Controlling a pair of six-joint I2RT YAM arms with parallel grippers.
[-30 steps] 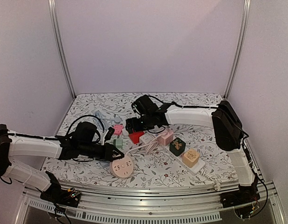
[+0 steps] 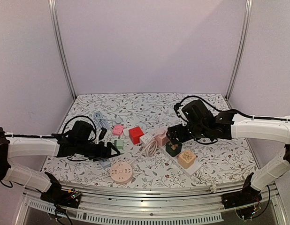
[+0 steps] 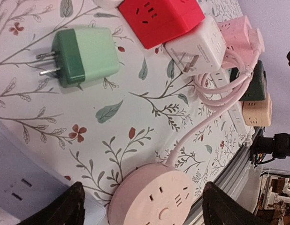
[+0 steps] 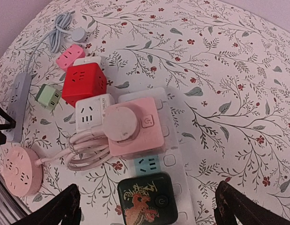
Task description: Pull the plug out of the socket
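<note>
A white power strip (image 4: 169, 117) carries a pink cube (image 4: 153, 117), a dark green cube plug (image 4: 135, 188) and an orange cube (image 2: 186, 158). The pink cord's round plug (image 4: 120, 123) sits against the pink cube. My right gripper is open above the strip, with the dark green cube below and between its spread fingers; contact cannot be seen. At the front left, the round pink socket (image 2: 121, 173) lies on the cloth. My left gripper stands open above it, with nothing held.
A red cube (image 4: 84, 82), a white adapter (image 4: 92, 110), a small green plug (image 4: 48, 96) and a pink adapter (image 4: 70, 56) lie left of the strip. The blue-grey strip (image 3: 27, 180) is under the left gripper. Cloth right of the white strip is clear.
My right gripper has moved right from above the red cube to over the white strip. The left gripper has opened and let go of the round pink socket, which now lies flat.
</note>
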